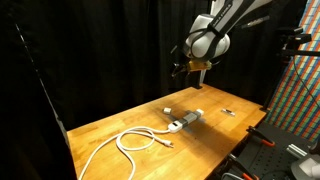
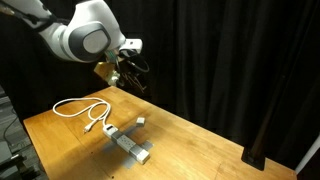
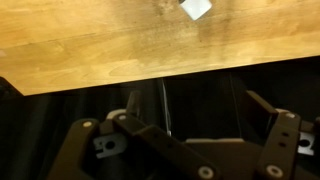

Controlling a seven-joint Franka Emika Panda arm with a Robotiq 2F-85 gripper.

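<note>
My gripper [image 1: 181, 68] hangs high over the back of the wooden table, open and empty. In the wrist view its two dark fingers [image 3: 133, 108] stand wide apart, with the table's edge and dark curtain beyond them. A white power strip [image 1: 186, 121], apparently taped down with grey strips, lies near the table's middle. Its white cord [image 1: 122, 146] loops loosely across the left part and ends in a plug. Behind the strip sits a small white block [image 1: 167, 110], which also shows at the top of the wrist view [image 3: 197, 9]. Neither object touches the gripper.
A small dark-and-light item [image 1: 228, 112] lies at the table's right side in exterior view 1. Black curtains [image 2: 205, 70] hang close behind the table edge. Bare wood [image 2: 205, 155] lies beyond the strip in exterior view 2.
</note>
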